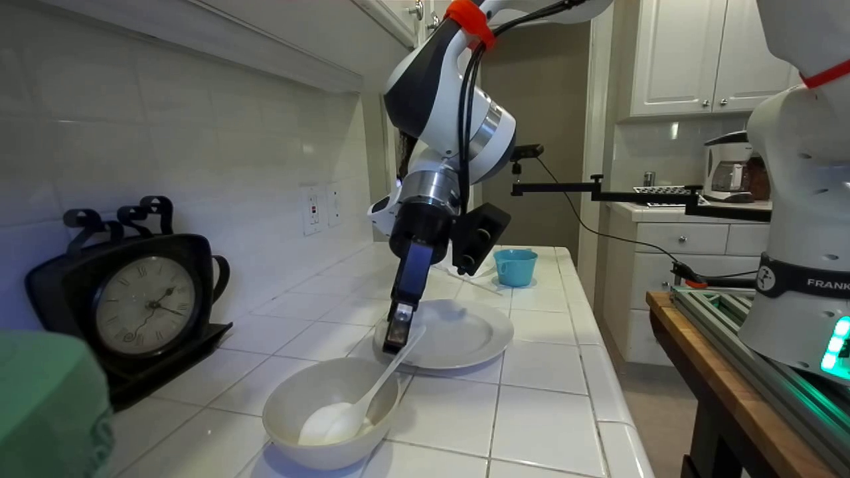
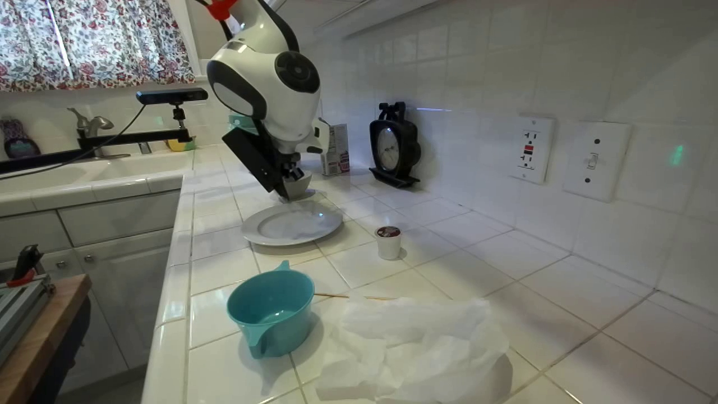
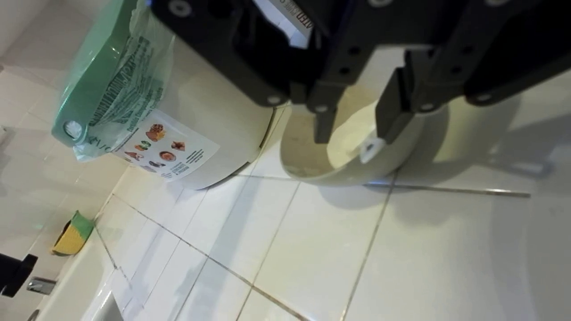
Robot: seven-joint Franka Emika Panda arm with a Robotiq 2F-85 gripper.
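A white spoon (image 1: 366,402) leans in a cream bowl (image 1: 280,421), its handle rising over the rim toward the plate. My gripper (image 1: 396,338) is low beside the upper end of that handle, pointing down. In the wrist view a gap shows between the fingers of my gripper, and the tip of the spoon's handle (image 3: 371,149) is close to the right-hand finger. Whether both fingers press on the handle I cannot tell. Under the gripper in that view lies the bowl (image 3: 305,155). The spoon's head rests inside the bowl.
A white plate (image 1: 478,350) lies just behind the bowl. A black clock (image 1: 147,307) stands by the wall, and a green-lidded container (image 3: 208,107) beside the bowl. A teal cup (image 2: 272,313), small pod (image 2: 389,243) and crumpled paper (image 2: 410,350) are farther off.
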